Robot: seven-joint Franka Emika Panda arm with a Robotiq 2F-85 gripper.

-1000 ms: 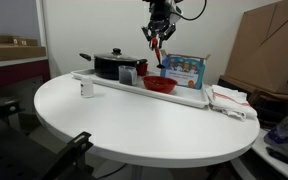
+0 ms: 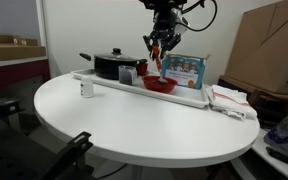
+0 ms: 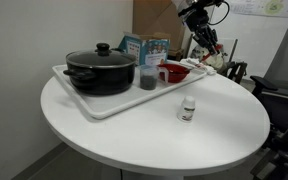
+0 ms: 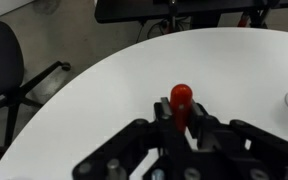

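High over the back of the round white table, my gripper (image 2: 155, 47) is shut on a red-handled utensil (image 2: 157, 57). In the wrist view the handle's rounded red end (image 4: 181, 95) sticks out between the fingers. Exterior view 1 shows the utensil slanting down toward a red bowl (image 2: 160, 85) on the white tray (image 2: 189, 97). Whether its lower end touches the bowl, I cannot tell. Exterior view 2 shows the gripper beyond the bowl (image 3: 174, 74), with its grip hard to make out.
On the tray stand a black lidded pot (image 3: 101, 72), a clear cup (image 3: 149, 77) and a picture box (image 2: 183, 70). A folded white towel (image 2: 230, 100) lies to the right. One small white bottle (image 3: 187, 108) stands alone; the table's front is clear.
The gripper has shifted a little, and the utensil's lower end now hangs lower, closer to the red bowl. The tray's contents have stayed where they were.
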